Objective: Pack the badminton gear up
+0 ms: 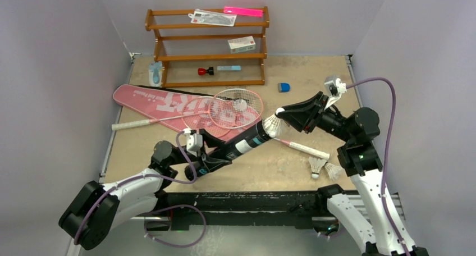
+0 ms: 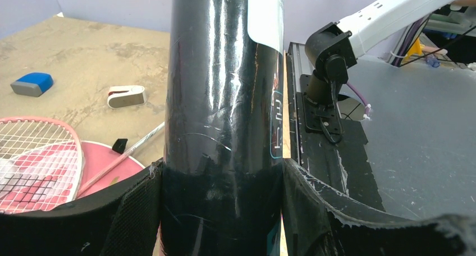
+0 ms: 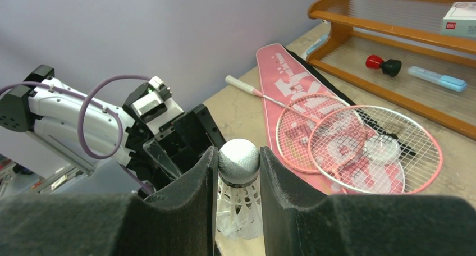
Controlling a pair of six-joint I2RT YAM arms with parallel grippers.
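My left gripper [image 1: 216, 152] is shut on a black shuttlecock tube [image 1: 237, 144], which is tilted up toward the right and fills the middle of the left wrist view [image 2: 223, 110]. My right gripper is shut on a white shuttlecock [image 1: 272, 125] by its cork [image 3: 238, 159], its feathers at the tube's upper end. Two pink rackets [image 1: 227, 123] lie on the pink racket bag [image 1: 143, 101], with a white shuttlecock [image 1: 240, 105] among them. Two more shuttlecocks [image 1: 316, 166] lie at the right beside a racket handle [image 1: 303, 149].
A wooden rack [image 1: 207, 58] with small items stands at the back. A small blue object [image 1: 283, 87] lies right of it. The mat is clear at the front middle and left. Walls enclose the sides.
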